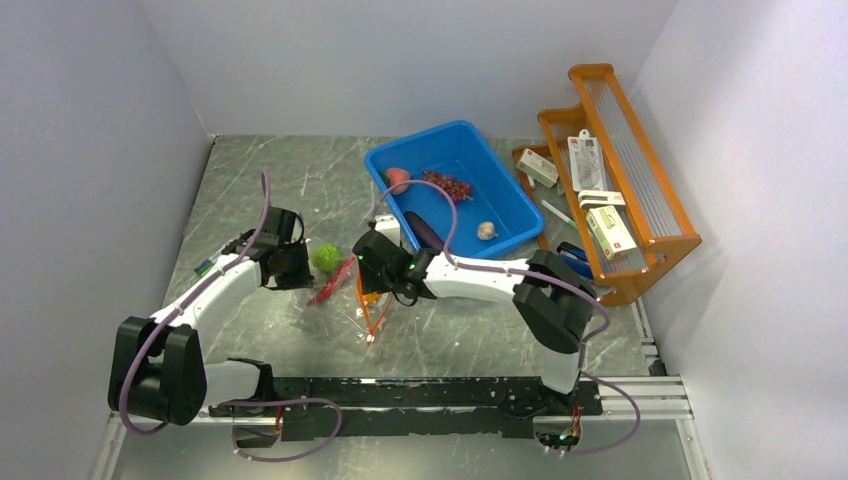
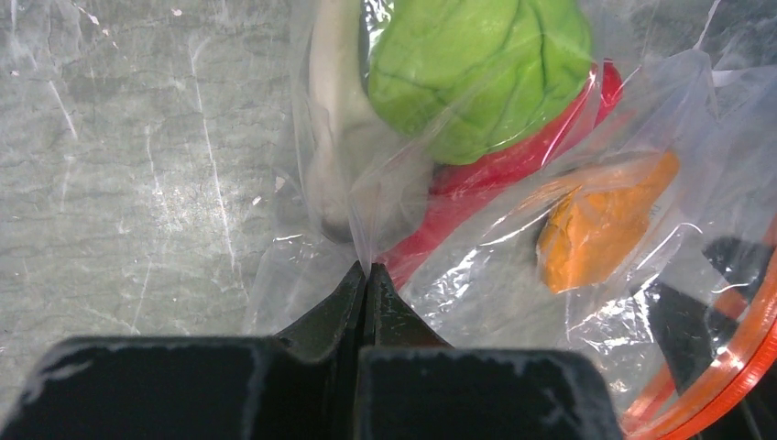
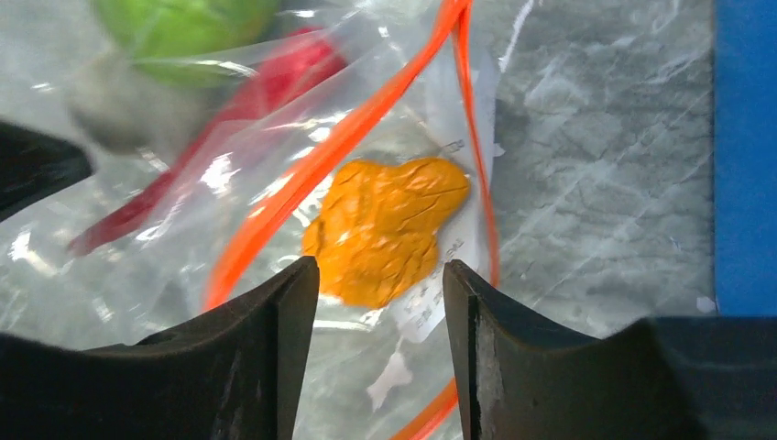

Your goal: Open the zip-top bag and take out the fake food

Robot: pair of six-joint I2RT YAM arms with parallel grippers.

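Observation:
The clear zip bag with orange seal point(image 3: 332, 147) lies on the grey table, holding green lettuce point(image 2: 476, 64), a red pepper point(image 2: 458, 206), a pale item point(image 2: 334, 82) and an orange piece point(image 3: 376, 229), which lies near the mouth. My left gripper is shut on the bag's film at its left part. My right gripper hangs part open over the orange piece, between the seal strands, with nothing seen held.
A blue tray point(image 1: 460, 128) with peach, grapes, eggplant and garlic stands behind on the right. A wooden rack point(image 1: 630, 140) with boxes is at the far right. The back-left table is clear.

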